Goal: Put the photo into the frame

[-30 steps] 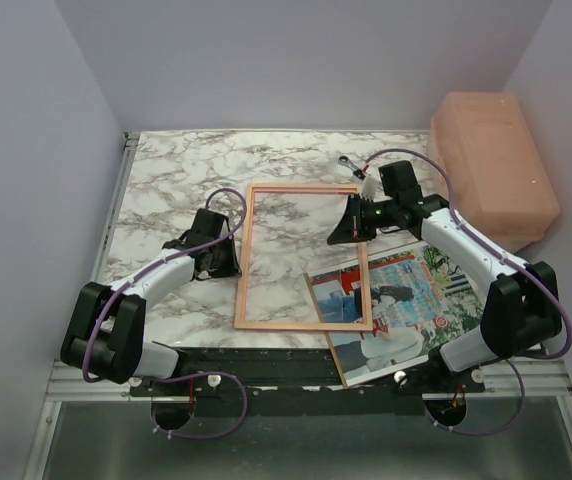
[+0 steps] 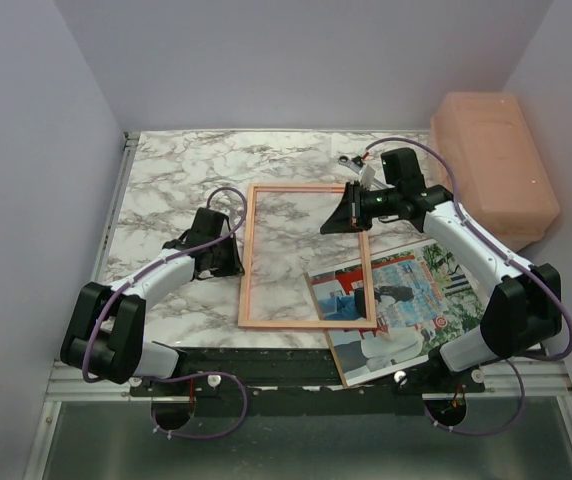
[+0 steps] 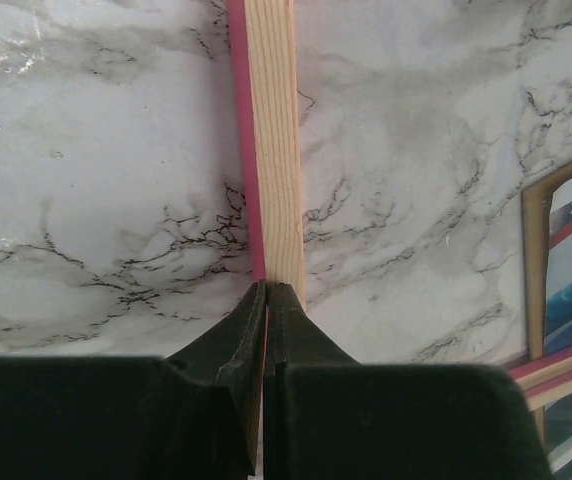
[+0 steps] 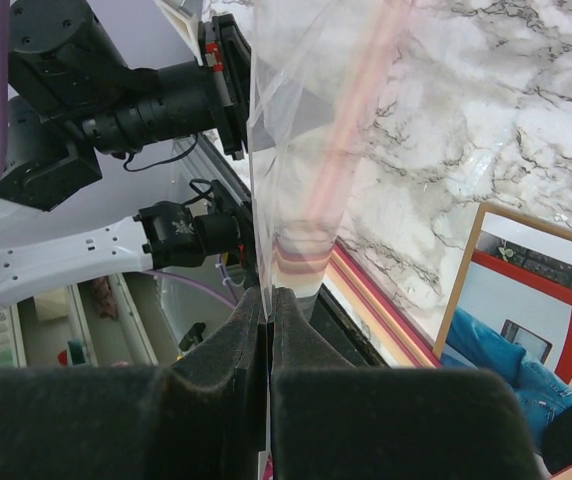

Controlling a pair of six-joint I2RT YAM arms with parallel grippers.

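The wooden frame [image 2: 248, 235], an empty rectangle with pinkish edges, lies on the marble-patterned table. Its lower right corner overlaps the colourful photo [image 2: 406, 300], which lies flat at the right front. At the frame's left bar [image 3: 276, 150], my left gripper is shut with its tips meeting at the bar; nothing shows between them. My right gripper is shut on a clear, glossy plastic sheet [image 4: 291, 150] that rises from its fingertips. From above, the right gripper [image 2: 324, 231] hangs over the frame's right half, and its sheet is hard to make out.
A pinkish-orange box [image 2: 491, 165] stands at the back right. Near the frame's upper right corner lies a small metal object [image 2: 350, 163]. Bare table [image 2: 176, 165] stretches across the back left.
My right gripper has drifted slightly left and toward the back. The frame has shifted a little to the right at its front end. My left arm has stayed where it was.
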